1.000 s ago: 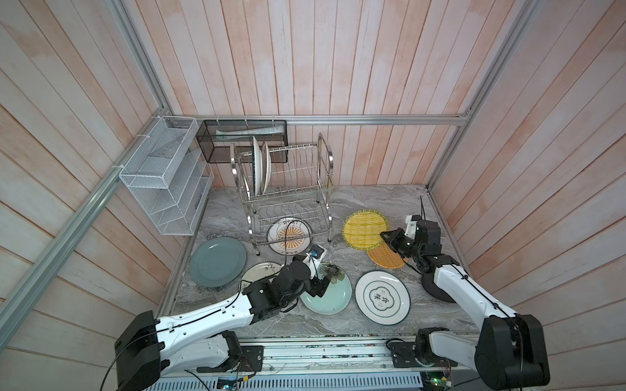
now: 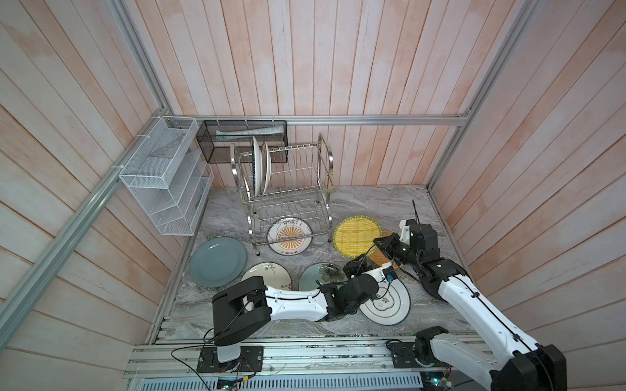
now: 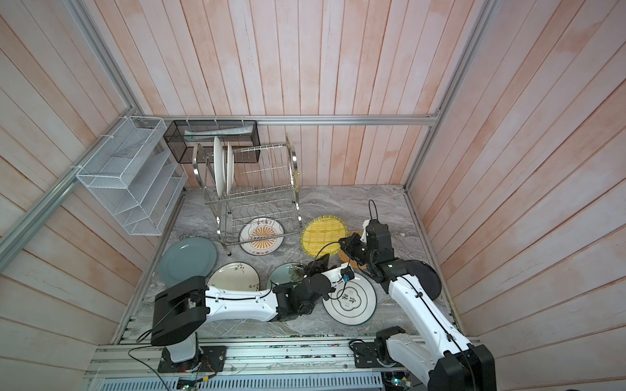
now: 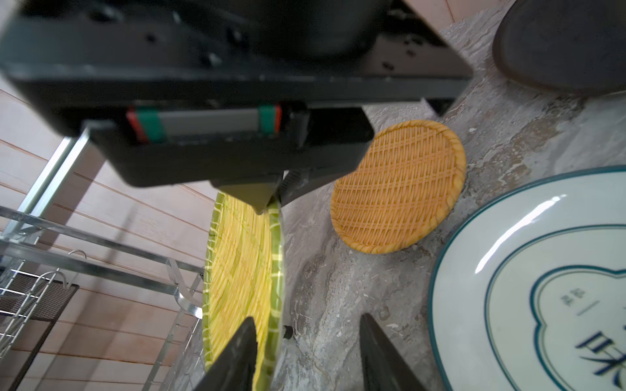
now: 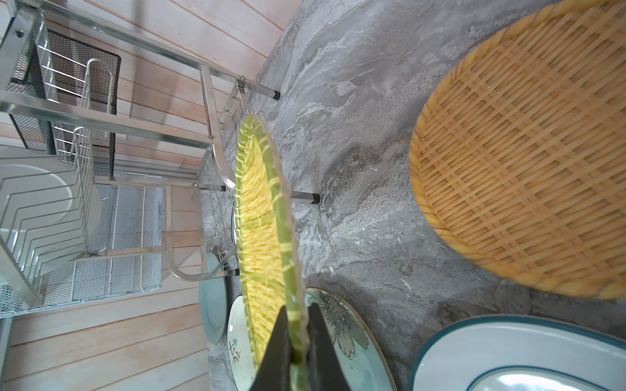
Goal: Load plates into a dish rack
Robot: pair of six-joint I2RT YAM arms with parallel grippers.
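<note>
A yellow woven plate (image 5: 264, 228) stands tilted on edge, with my right gripper shut on its rim; the plate (image 2: 356, 234) is above the table beside the rack. My left gripper is part open with its fingers beside that plate's edge; whether they touch it cannot be told. The steel dish rack (image 2: 325, 172) holds white plates (image 2: 257, 166) upright in its upper tier. An orange-patterned plate (image 2: 289, 236) lies at its lower tier.
A wicker plate (image 4: 397, 182), white green-rimmed plate (image 2: 384, 306), teal plate (image 2: 217, 260), floral cream plate (image 3: 233, 277) and dark plate (image 3: 424, 277) lie around. Wire baskets (image 2: 156, 176) hang on the left wall.
My left arm has swung right and toward the yellow plate held by my right gripper. That plate has shifted slightly left, and my right arm has moved with it.
</note>
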